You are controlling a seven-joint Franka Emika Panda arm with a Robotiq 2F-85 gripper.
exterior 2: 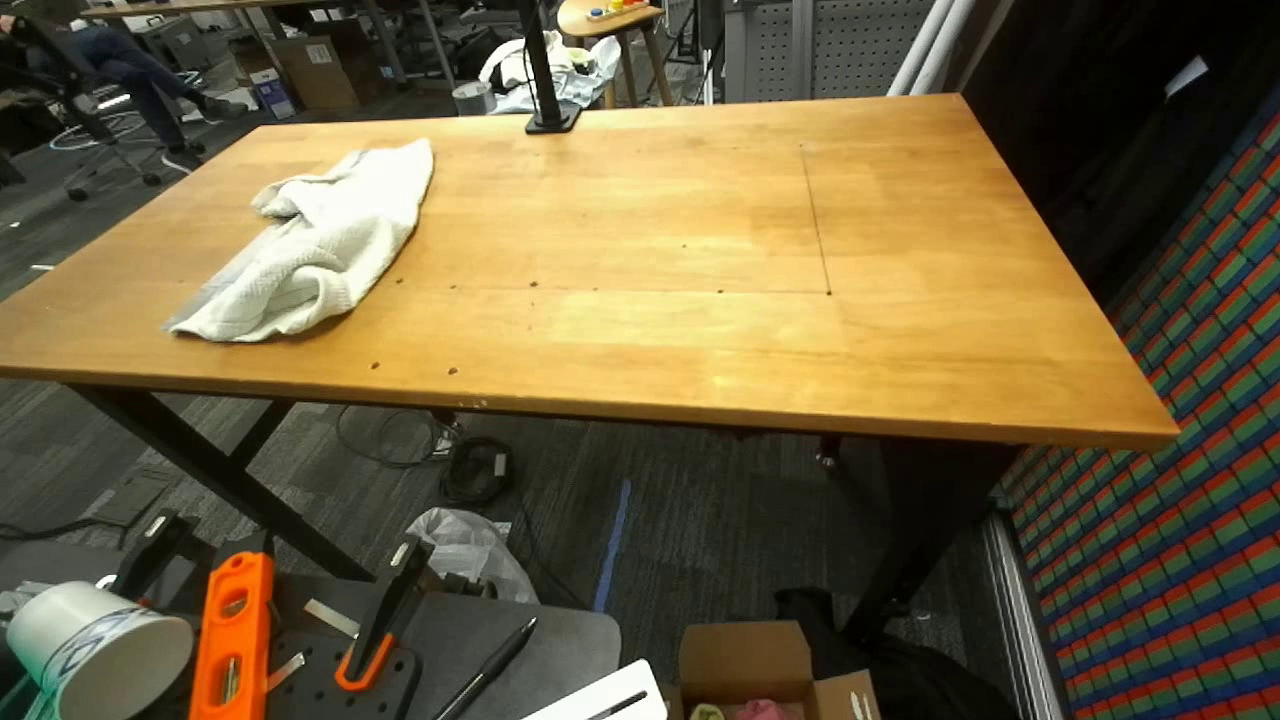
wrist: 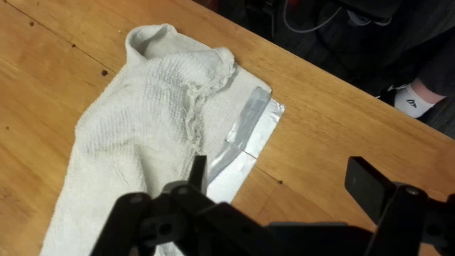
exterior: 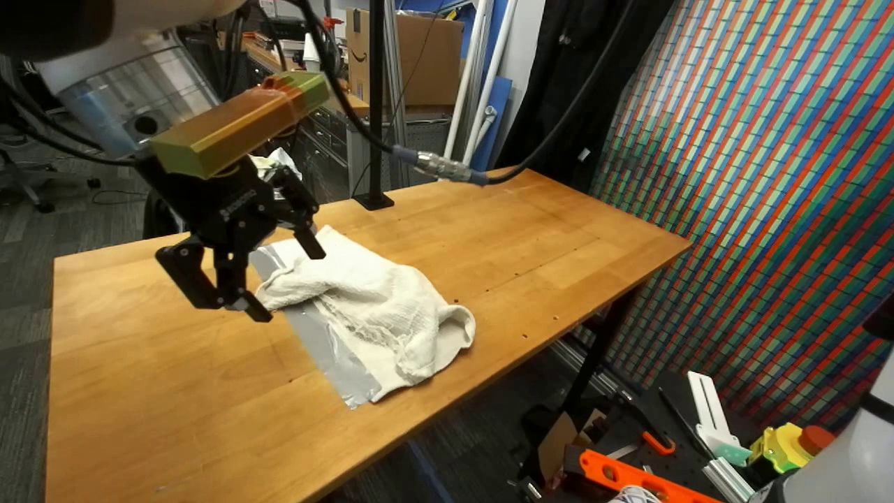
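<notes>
A white towel (exterior: 377, 302) lies crumpled on the wooden table, partly folded over itself, with strips of silver tape (exterior: 331, 360) showing along one side. From one exterior camera, the same towel (exterior 2: 336, 234) rests at the table's left part. My gripper (exterior: 289, 285) is open above the towel's left part, its fingers apart and holding nothing. In the wrist view, one finger (wrist: 198, 172) appears in front of the towel's taped edge, and the other finger (wrist: 369, 187) has bare wood behind it. Part of the towel is hidden behind the gripper there.
Most of the table (exterior 2: 672, 240) is bare, with wide free room to the towel's right. A black post (exterior 2: 546, 72) stands at the table's back edge. A cable (exterior: 578, 100) hangs from the arm. Tools, including an orange level (exterior 2: 232, 636), lie on a separate surface in front.
</notes>
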